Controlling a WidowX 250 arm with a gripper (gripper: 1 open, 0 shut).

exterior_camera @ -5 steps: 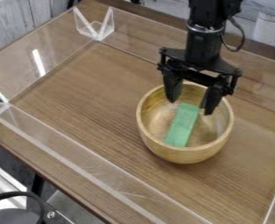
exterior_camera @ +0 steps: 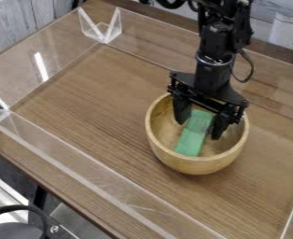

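Observation:
A round light wooden bowl (exterior_camera: 195, 161) sits on the table at right of centre. A green rectangular object (exterior_camera: 190, 138) lies inside it. My black gripper (exterior_camera: 206, 119) is lowered into the bowl from behind, its fingers around the upper end of the green object. Whether they touch it or are closed on it, I cannot tell.
The wooden table (exterior_camera: 75, 103) is mostly bare to the left and in front. A small clear plastic object (exterior_camera: 101, 25) stands at the back left. A dark cable lies at the lower left, by the table's edge.
My gripper has moved down into the bowl, closer to the green object. The bowl stays in about the same place.

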